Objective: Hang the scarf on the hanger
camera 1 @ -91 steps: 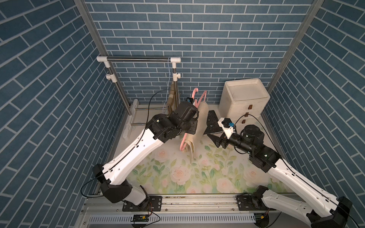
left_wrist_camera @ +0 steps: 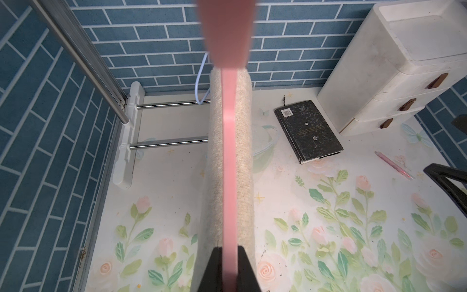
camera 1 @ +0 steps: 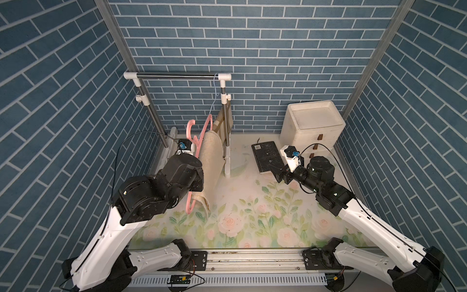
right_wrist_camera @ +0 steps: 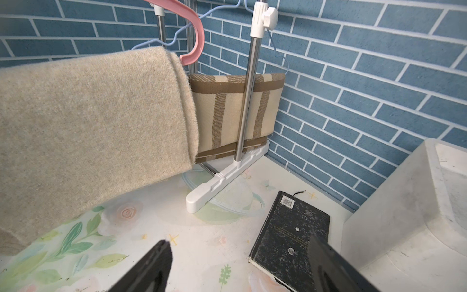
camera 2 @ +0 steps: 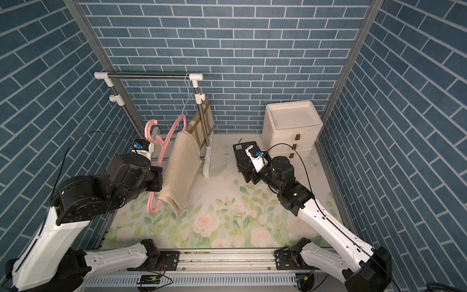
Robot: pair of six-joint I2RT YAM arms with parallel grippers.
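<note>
My left gripper is shut on the pink hanger [left_wrist_camera: 229, 160], which stands upright at the left with the beige scarf [camera 2: 177, 170] draped over it, hanging toward the right. In the right wrist view the hanger's rounded end shows above the scarf [right_wrist_camera: 97, 121]. The left fingertips are hidden in both top views. My right gripper stands open and empty over the right of the table, pointed toward the scarf, apart from it.
A metal rack [camera 1: 177, 76] stands at the back left, with a striped brown cloth [right_wrist_camera: 219, 112] on it. A black notebook [right_wrist_camera: 287, 233] and white drawer box [camera 1: 313, 116] sit at the back right. The middle front of the table is clear.
My left arm has moved leftward with the hanger and scarf, ending beside the rack's front. The right arm has shifted only slightly.
</note>
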